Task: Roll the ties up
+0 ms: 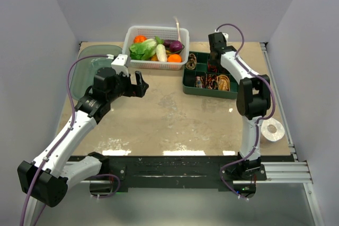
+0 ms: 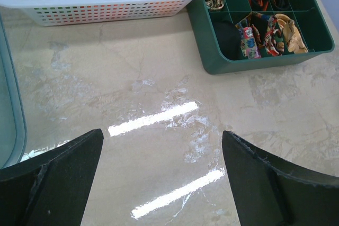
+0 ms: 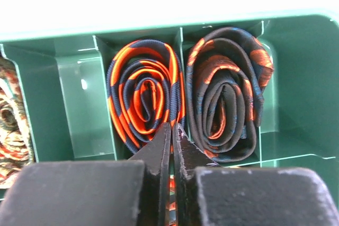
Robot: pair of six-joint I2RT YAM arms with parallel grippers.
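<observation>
Rolled ties fill compartments of a green divided box (image 1: 206,92) at the back right. From the right wrist view, an orange and navy striped roll (image 3: 132,93) and a dark roll with orange patches (image 3: 222,99) stand side by side, with my shut right gripper over the lower edge between them, nothing seen between its fingers. Patterned rolls (image 2: 259,35) fill the front compartments; another (image 3: 13,125) is at the left. My left gripper (image 1: 139,86) hangs open and empty over the table, left of the box.
A white basket (image 1: 130,56) of vegetables stands at the back middle, a translucent green tray (image 1: 82,72) at the left, and a white tape roll (image 1: 273,136) at the right edge. The middle of the table is clear.
</observation>
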